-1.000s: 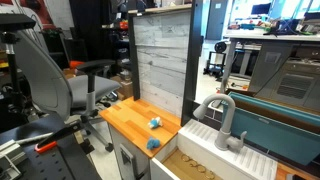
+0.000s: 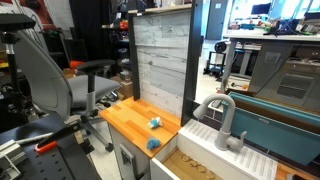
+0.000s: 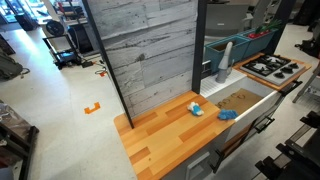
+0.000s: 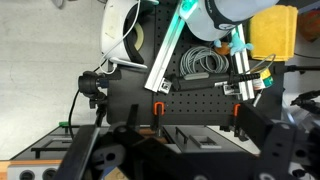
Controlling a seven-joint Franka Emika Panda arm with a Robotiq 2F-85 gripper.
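Observation:
Two small blue things lie on the wooden counter [image 2: 128, 116]: one blue-and-white piece [image 2: 155, 123] toward the back, one blue piece [image 2: 153, 144] by the edge of the open drawer [image 3: 240, 101]. Exterior view 2 shows the same blue-and-white piece [image 3: 195, 109] and blue piece [image 3: 227, 114]. What they are is too small to tell. In the wrist view my gripper stands open, its black fingers wide apart. Below it is a black perforated surface with a coiled grey cable [image 4: 203, 60]; nothing shows between the fingers.
A grey tap [image 2: 226, 120] rises behind the drawer, and a grey plank wall [image 2: 160, 60] backs the counter. A stove [image 3: 268, 68] lies farther along. Yellow cloth [image 4: 272, 32] and cables crowd the black surface. The counter's left part is clear.

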